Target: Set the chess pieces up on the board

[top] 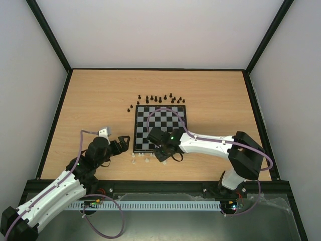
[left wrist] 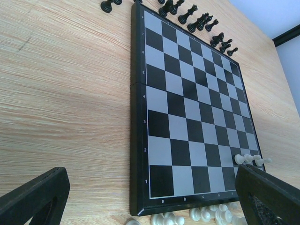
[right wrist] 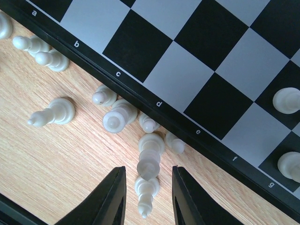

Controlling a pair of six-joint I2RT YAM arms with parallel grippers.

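The chessboard (top: 143,120) lies mid-table, with a few white pieces (left wrist: 239,158) on its near right squares. My right gripper hangs over the white pieces along the near edge, its fingers apart around the line of a tall white piece (right wrist: 149,164) and another white piece (right wrist: 145,197) behind it; whether it touches either cannot be told. My left gripper (top: 123,142) stands open left of the board, nothing between its fingers.
Black pieces (top: 160,99) stand in rows beyond the board's far edge. The table (top: 90,100) is clear at left and far right.
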